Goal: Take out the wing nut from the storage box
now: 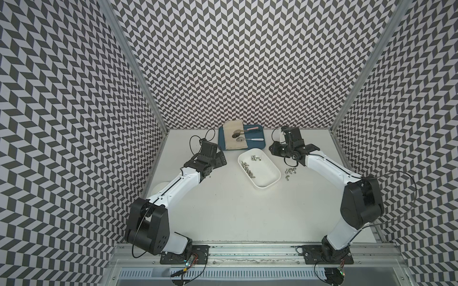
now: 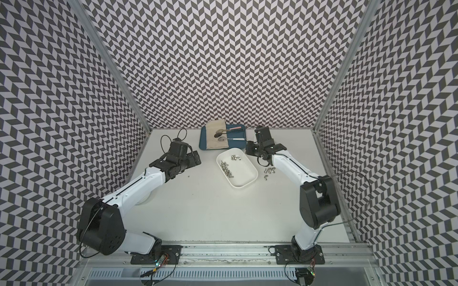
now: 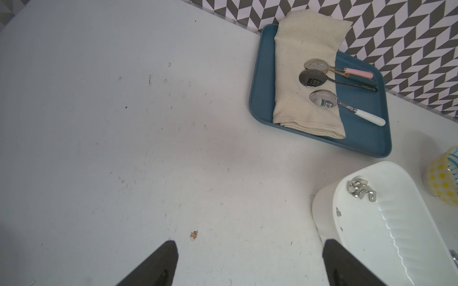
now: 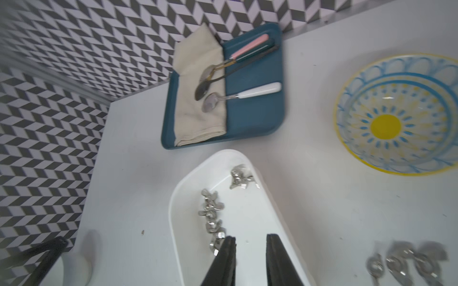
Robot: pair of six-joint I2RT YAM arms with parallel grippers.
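Observation:
The white storage box (image 1: pixel 268 177) stands mid-table. Inside it, several silvery wing nuts lie in a row (image 4: pixel 210 213) along the left side, and a small cluster (image 4: pixel 241 176) sits at the far end. More wing nuts (image 1: pixel 291 170) rest on the table to the right of the box, blurred in the right wrist view. My right gripper is above the box's right side, its fingers part open with no object visible between them. Left of the box, my left gripper is held wide open over bare table, empty.
Behind the box lies a blue tray (image 4: pixel 255 112) with a folded beige cloth (image 4: pixel 200 116) and several spoons. A patterned yellow-and-blue bowl (image 4: pixel 396 114) stands right of the tray. The table front is clear.

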